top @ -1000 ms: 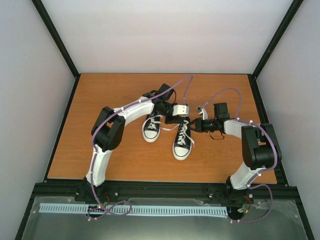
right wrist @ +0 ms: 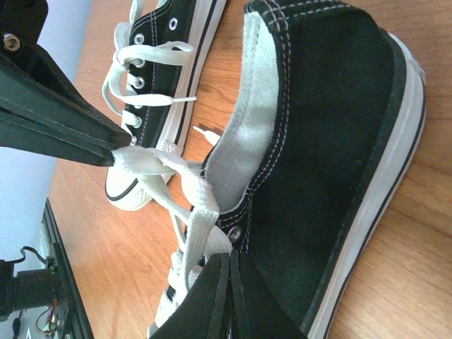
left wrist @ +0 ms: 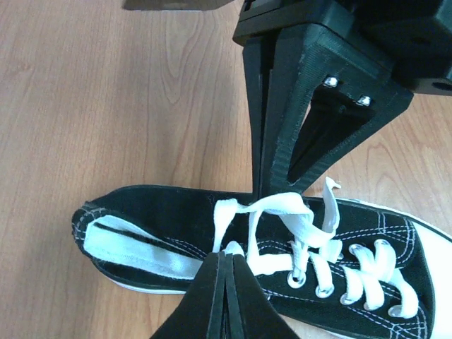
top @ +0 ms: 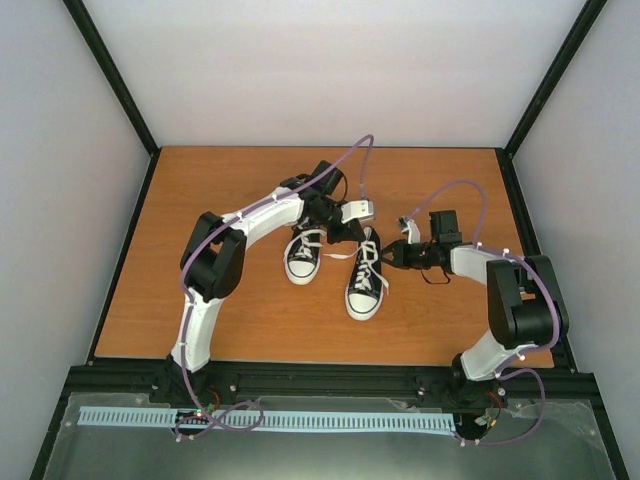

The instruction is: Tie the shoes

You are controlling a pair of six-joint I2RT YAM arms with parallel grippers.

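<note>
Two black-and-white sneakers rest on the table, the left shoe (top: 301, 258) and the right shoe (top: 364, 286), toes toward the front. Over the right shoe's tongue opening, its white lace (left wrist: 282, 205) is crossed and looped. My left gripper is shut at the shoe's collar with a bit of lace at its tips; the right wrist view shows lace running from its fingertips (right wrist: 113, 150). On the shoe's other side, my right gripper is shut, its tips against the lace. How firmly each pinches is hidden.
The left shoe's lace (right wrist: 152, 53) lies loose, one end of the right shoe's lace reaching across the gap between the shoes. The wooden table (top: 230, 320) is bare at the front and far right. Both arms' fingers stand close together over one shoe.
My left gripper has shifted slightly left, away from the right shoe's middle. My right gripper has barely moved, its arm edging slightly right. The shoes stay in place.
</note>
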